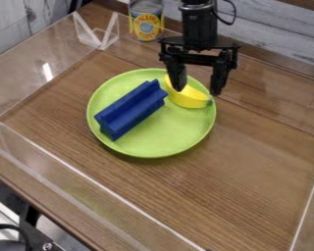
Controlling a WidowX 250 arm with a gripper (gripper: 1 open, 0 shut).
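Note:
A green plate (160, 139) lies on the wooden table, holding a long dark blue block (130, 110) on its left and a yellow object (190, 96) near its back. My black gripper (196, 76) stands open over the yellow object, its fingers either side and partly in front of it; whether they touch it is unclear.
A can with a yellow label (146, 22) stands at the back left, beside a clear plastic piece (101, 29). The table's right and front are bare. A dark cable shows at the bottom left corner.

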